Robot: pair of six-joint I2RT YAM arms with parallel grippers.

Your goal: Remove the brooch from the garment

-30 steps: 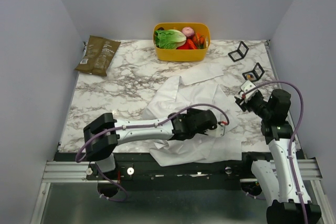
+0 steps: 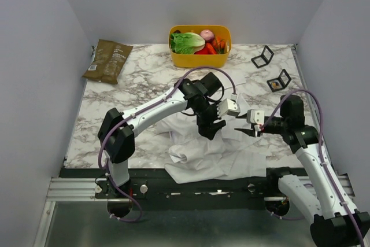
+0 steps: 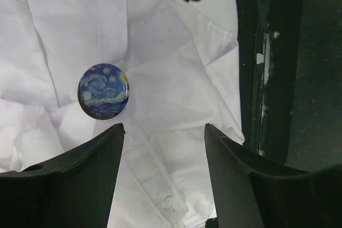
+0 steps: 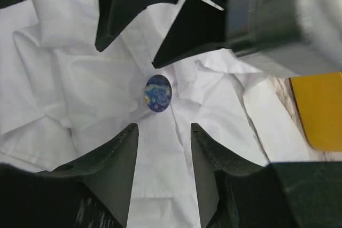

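The brooch (image 3: 103, 91), a round pin with a dark blue and yellow swirling picture, lies on the white garment (image 3: 165, 89). In the right wrist view the brooch (image 4: 158, 93) sits just past the fingertips of my left gripper, apart from them. My left gripper hangs above the cloth with its fingers spread and nothing between them. From the right, my right gripper points at the brooch, its fingers apart and empty. In the top view my left gripper (image 2: 212, 131) covers the brooch's place, and my right gripper (image 2: 237, 124) is close beside it.
A yellow bin (image 2: 199, 61) of vegetables stands at the back. A brown bag (image 2: 108, 62) lies at the back left. Two small black frames, one a holder (image 2: 263, 56), stand at the back right. The left side of the marble table (image 2: 110, 125) is clear.
My left arm has swung from lying low across the garment to pointing down over it, shifting slightly left. My right gripper has come leftward and toward the front over the garment, close to the left one.
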